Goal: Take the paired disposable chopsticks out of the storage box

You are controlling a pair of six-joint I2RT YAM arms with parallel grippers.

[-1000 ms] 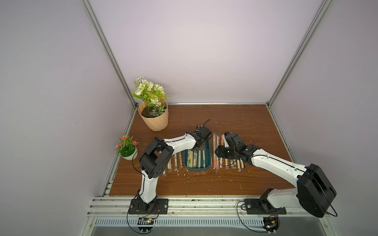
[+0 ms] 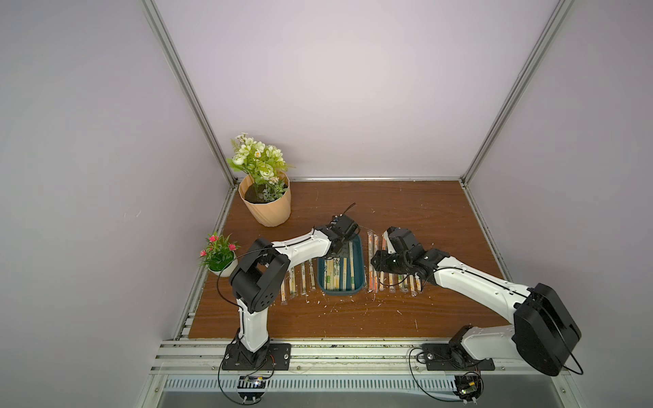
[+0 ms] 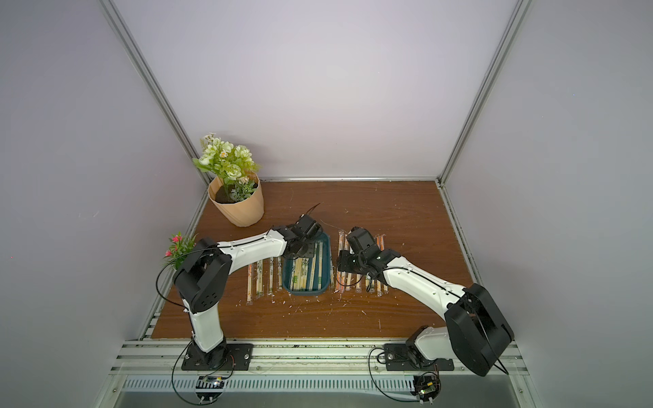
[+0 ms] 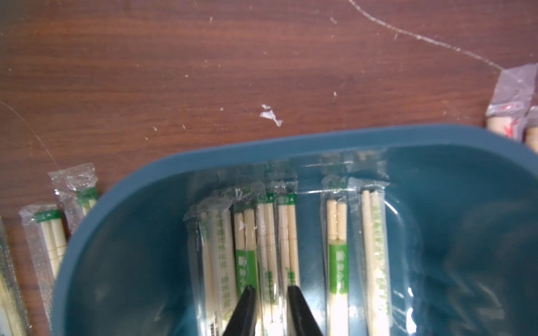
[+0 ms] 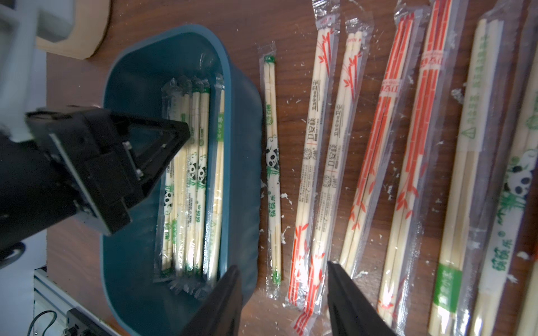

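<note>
The dark teal storage box holds several wrapped pairs of chopsticks, some with green bands, lying side by side. My left gripper is over them inside the box's outline, its fingertips a short way apart over the middle pairs; whether anything is between them is unclear. My right gripper stands open to the right of the box, over wrapped chopsticks with red print lying on the table.
More wrapped chopsticks lie left of the box. A large flower pot is at the back left, a small plant at the left edge. The back right of the table is clear.
Over the last second my left arm has shifted slightly left above the box. My right arm looks unchanged.
</note>
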